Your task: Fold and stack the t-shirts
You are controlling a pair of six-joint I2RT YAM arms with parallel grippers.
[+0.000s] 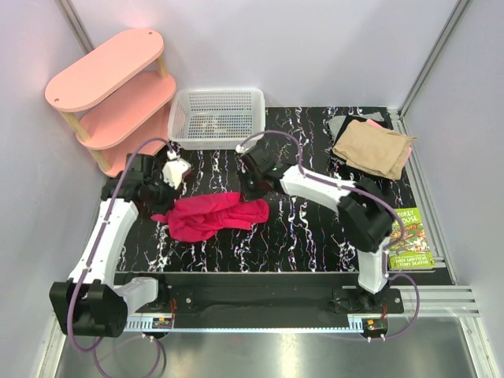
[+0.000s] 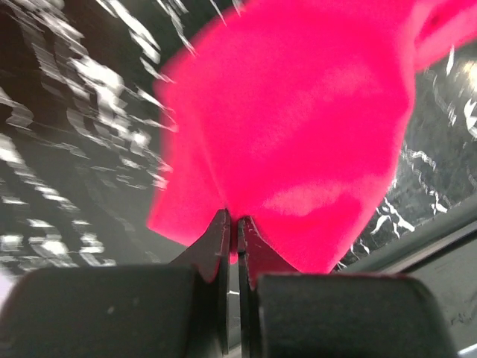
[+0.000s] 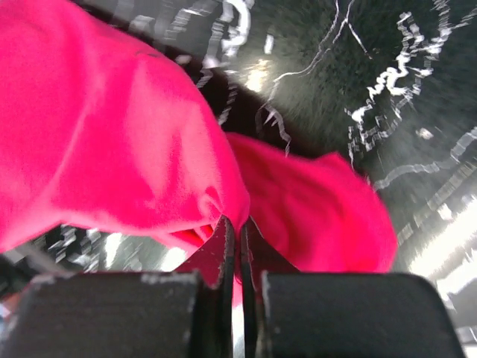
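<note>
A bright red-pink t-shirt [image 1: 206, 220] hangs loosely bunched between my two grippers over the left half of the dark table. At its left end, my left gripper [image 1: 164, 209] is shut; in the left wrist view the cloth [image 2: 298, 149] runs in between its closed fingertips. Farther right, my right gripper [image 1: 243, 195] pinches the upper edge, and in the right wrist view folds of the fabric [image 3: 134, 149] gather into the shut fingers. On the right of the table lies a stack of folded shirts [image 1: 372, 150], beige on top, with pink, black and grey edges showing below.
A white laundry basket [image 1: 216, 146], empty, stands at the back beside a pink shelf unit [image 1: 118, 110] on the left. A colourful book [image 1: 409, 244] lies at the right front. The table between the red shirt and the stack is clear apart from my right arm.
</note>
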